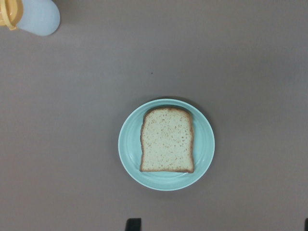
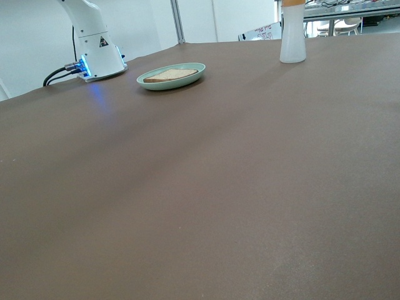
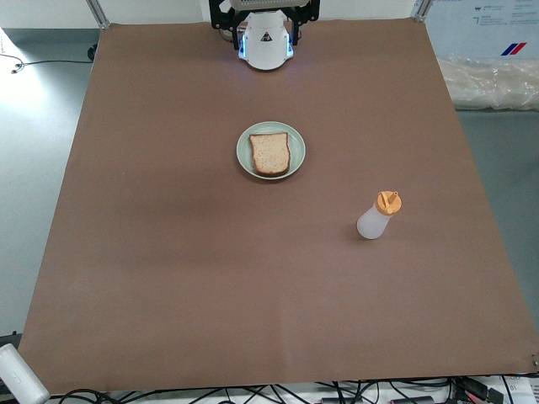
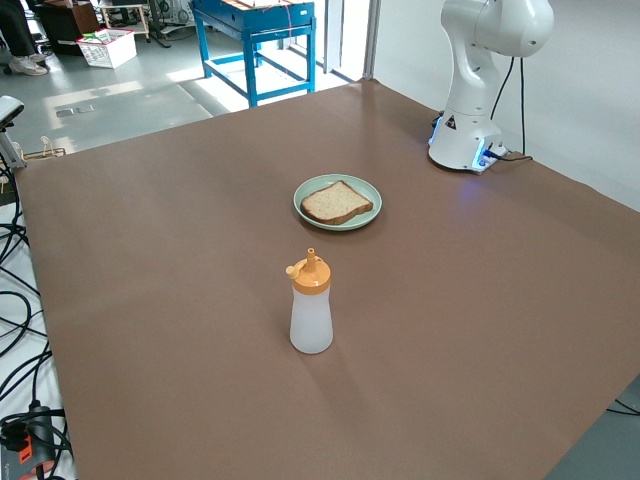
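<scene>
A pale green plate point(image 3: 244, 151) holding one slice of bread point(image 3: 269, 154) rests near the middle of the brown table. A squeeze bottle with an orange cap point(image 4: 310, 315) stands to one side of it; the wrist view shows it at the upper left. The gripper hangs above the table, its two dark fingertips at the bottom edge of the wrist view, wide apart with nothing visible between them. In the camera left view part of it shows at the top edge, over the arm's white base.
The brown table point(image 3: 210, 278) is otherwise clear on all sides of the plate and bottle. The white arm base point(image 4: 465, 140) stands at the far edge, with cables. Cables and a white cylinder lie off the near edge.
</scene>
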